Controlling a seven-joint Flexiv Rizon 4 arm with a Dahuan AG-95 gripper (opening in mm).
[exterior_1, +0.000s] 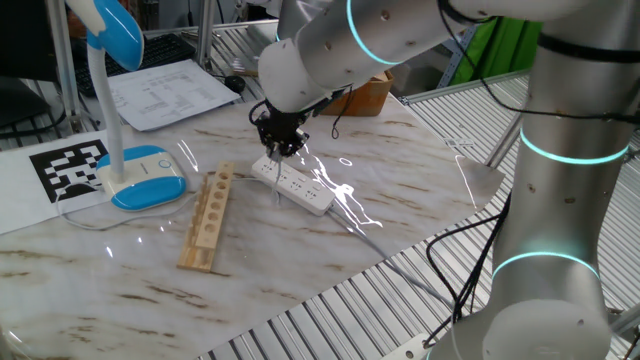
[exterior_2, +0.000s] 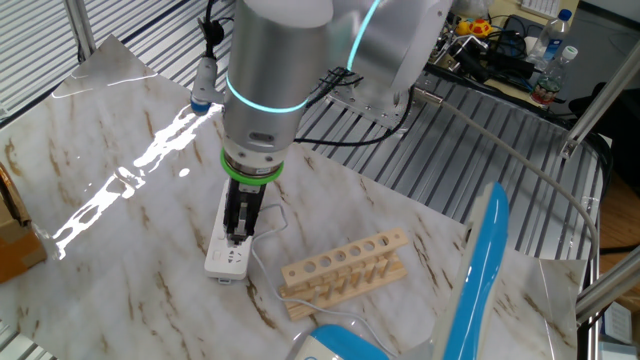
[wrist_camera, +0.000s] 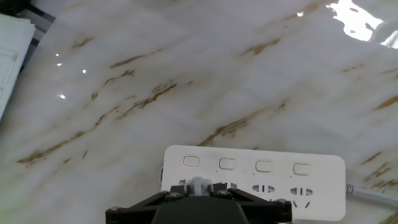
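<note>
A white power strip (wrist_camera: 255, 163) lies on the marble-patterned table, its row of switches and sockets facing up. My gripper is over its left end in the wrist view, shut on a small pale plug (wrist_camera: 198, 184). A thin white cable (exterior_1: 278, 188) hangs from the fingertips in exterior view 1. From exterior view 2, the gripper (exterior_2: 238, 236) points down at the strip (exterior_2: 228, 262) near one end. The fingers hide the plug's lower end, so I cannot tell whether its prongs are inside a socket.
A wooden rack (exterior_1: 208, 217) with a row of holes stands close beside the strip. Beyond it is a blue-and-white desk lamp (exterior_1: 148, 180), with papers (exterior_1: 170, 95) behind. A cardboard box (exterior_1: 370, 97) sits at the back. The table's front left is clear.
</note>
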